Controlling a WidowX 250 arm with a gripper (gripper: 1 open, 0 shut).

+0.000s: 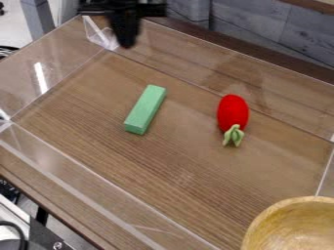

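Note:
The dark gripper (125, 35) is at the top left, blurred, over the clear plastic piece by the table's back edge; its fingers are too blurred to read. A green block (145, 109) lies left of the middle of the wooden table. A red object with a green tip (232, 117), like a toy vegetable, lies to the right.
A yellow bowl (290, 230) sits at the bottom right corner, partly out of view. The table's centre and front are clear. A low wall runs along the back right, and cables show beyond the left edge.

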